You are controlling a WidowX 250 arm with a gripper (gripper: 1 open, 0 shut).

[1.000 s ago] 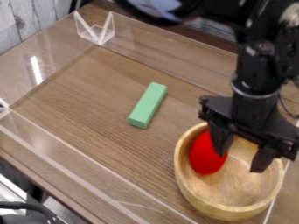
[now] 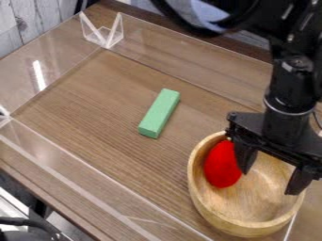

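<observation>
A wooden bowl point(image 2: 251, 209) sits at the lower right of the table with a red oval object point(image 2: 221, 164) inside, at its left side. My black gripper point(image 2: 268, 160) is low over the bowl's back half, its fingers spread open beside the red object, partly hiding the bowl's interior. Whether it touches the red object is unclear.
A green block point(image 2: 160, 113) lies left of the bowl, toward the back. A clear V-shaped acrylic stand point(image 2: 104, 28) stands at the upper left. The left and middle of the wooden table point(image 2: 88, 141) are largely clear.
Compared with a second ago, my gripper has come slightly down and to the right over the bowl. The red object looks about where it was.
</observation>
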